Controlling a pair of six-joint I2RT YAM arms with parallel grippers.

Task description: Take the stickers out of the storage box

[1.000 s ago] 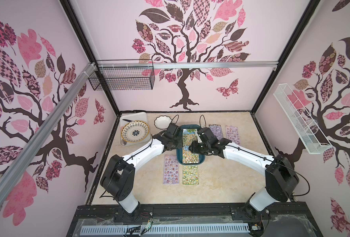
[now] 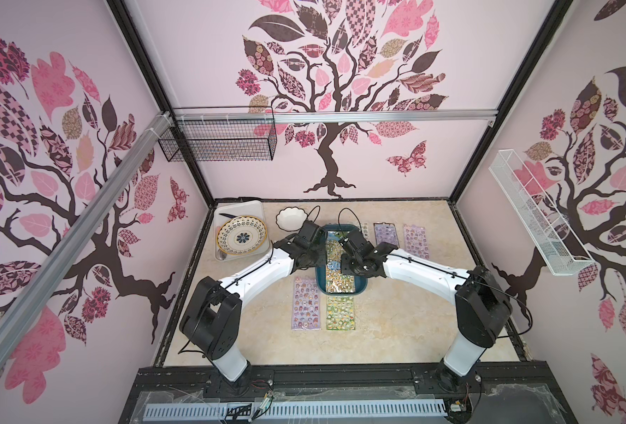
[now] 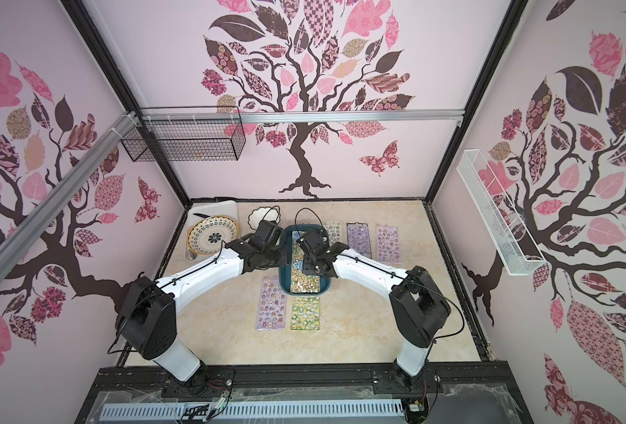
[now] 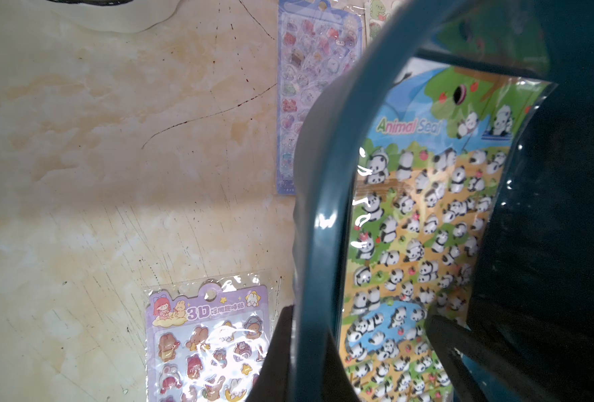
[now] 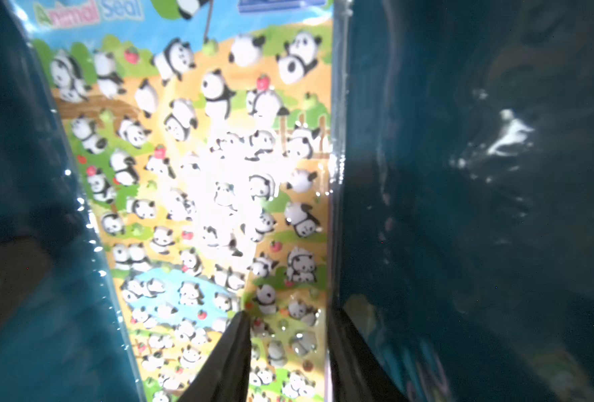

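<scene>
A teal storage box (image 2: 320, 282) sits mid-table with a panda "Animal Seal" sticker sheet (image 5: 196, 167) inside. My left gripper (image 2: 313, 258) is at the box's left rim, which fills the middle of its wrist view; it is shut, and only the rim shows by its fingers, which are largely hidden. My right gripper is over the sheet inside the box, fingers part open near the sheet's right edge, with nothing clearly held between them.
Sticker sheets lie in front of the box (image 2: 306, 304) and behind it to the right (image 2: 415, 240). A plate (image 2: 241, 234) on a tray and a small white dish (image 2: 290, 218) stand back left. The front right of the table is clear.
My right gripper and arm have moved leftward, further over the box. The left arm stays where it was.
</scene>
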